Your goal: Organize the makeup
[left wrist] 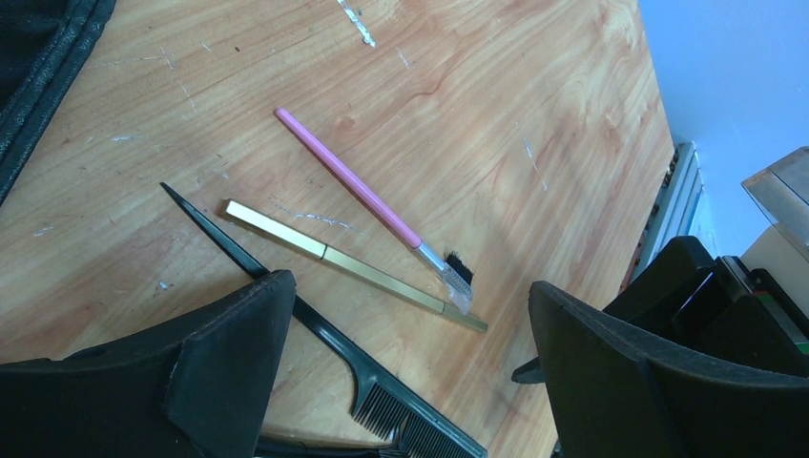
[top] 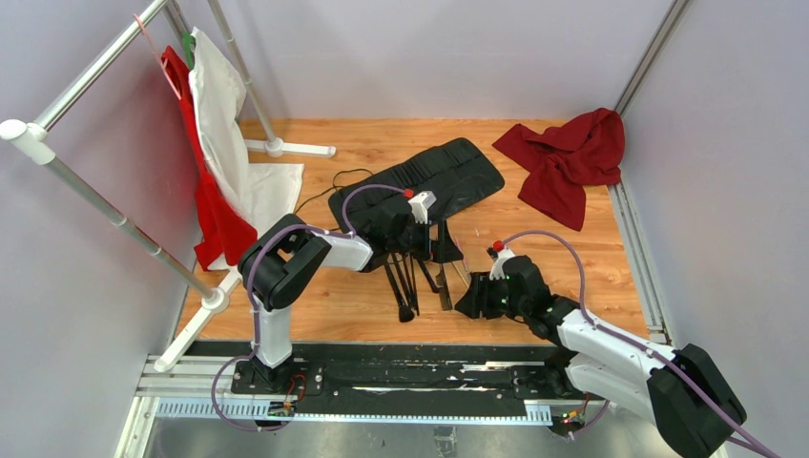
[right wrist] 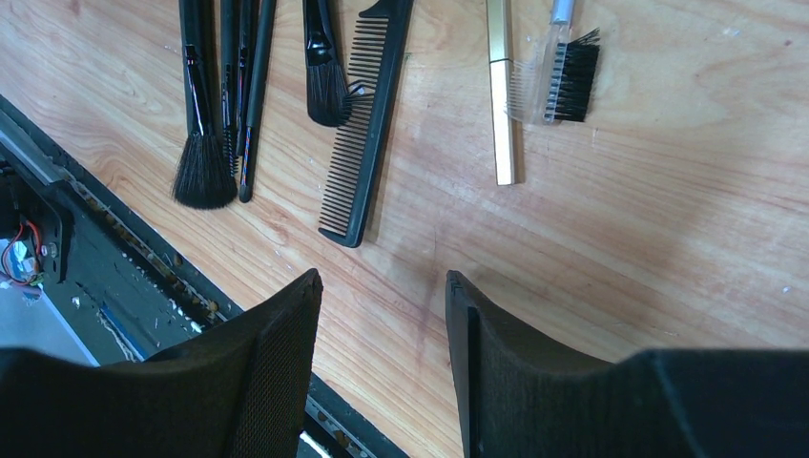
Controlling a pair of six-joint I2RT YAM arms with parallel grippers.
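Note:
A black rat-tail comb (left wrist: 336,336) lies flat, its thin handle passing behind a left finger in the left wrist view. Alongside it are a gold stick (left wrist: 382,277) and a pink-handled brow brush (left wrist: 353,181) with a small comb tip. My left gripper is open above them, holding nothing. My right gripper also stands open and empty, its fingertips just short of the comb's toothed end (right wrist: 355,191). Several black brushes (right wrist: 200,167) rest left of the comb. The black roll-up case (top: 448,172) is spread out behind my left gripper, partly covered by that arm.
A crumpled dark red cloth (top: 572,157) occupies the back right. On the left stands a white rack (top: 86,205) with red and white garments. Bare wood (top: 601,258) shows to the right, and the two grippers are close together.

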